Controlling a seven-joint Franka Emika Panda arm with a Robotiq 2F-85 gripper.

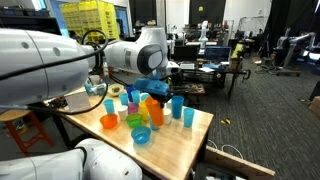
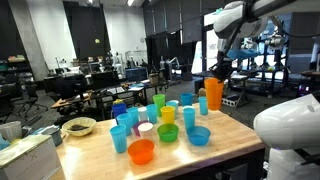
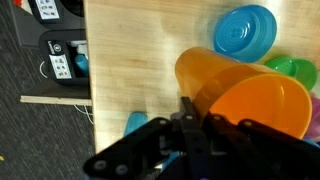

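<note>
A tall orange cup (image 2: 213, 93) hangs above the table, with my gripper (image 2: 215, 77) shut on its rim from above. In the wrist view the orange cup (image 3: 195, 70) fills the space beyond the dark fingers, its wide mouth facing the camera. Exterior view 1 also has the orange cup (image 1: 155, 112) in the air, just under the gripper (image 1: 159, 96). Beneath and beside it sits a blue bowl (image 1: 141, 135), whose round mouth appears at the top of the wrist view (image 3: 245, 33).
A green bowl (image 2: 168, 132), an orange bowl (image 2: 141, 152) and several colored cups crowd the table's other side. Blue cups (image 1: 188, 117) stand near the back. Bare wood (image 1: 170, 155) lies open at the front of the table (image 2: 100, 160).
</note>
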